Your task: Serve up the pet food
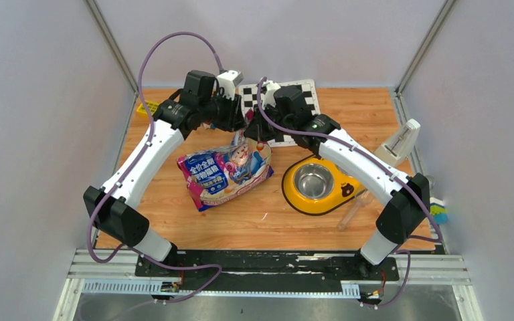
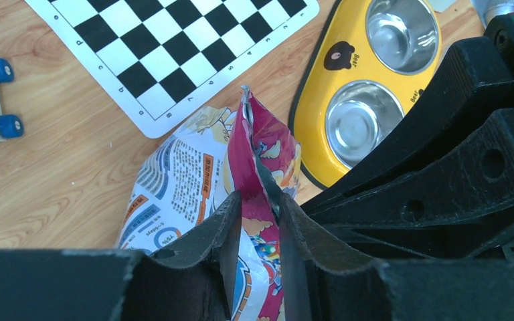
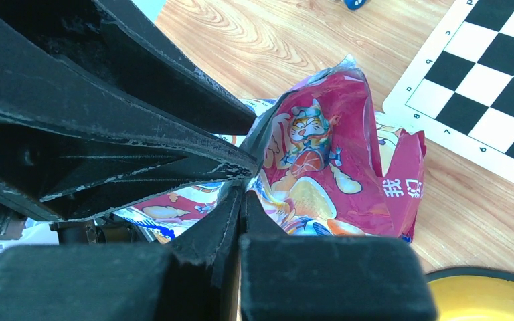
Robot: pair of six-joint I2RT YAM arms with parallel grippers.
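The pet food bag leans on the table left of centre, its pink top edge standing up between my two grippers. My left gripper is part open, its fingers either side of the bag's upper edge. Close against it from the right, my right gripper is shut, with the thin grey edge of the bag's film running in at its fingertips. A yellow double-bowl feeder has its near steel bowl in sight, empty. Both bowls also show in the left wrist view, the second bowl included.
Behind the grippers lies a checkerboard. A clear, pale scoop-like item rests by the feeder, partly under my right arm. Beside that arm stands a pale container. A yellow basket sits at the back left. The front table is mostly clear.
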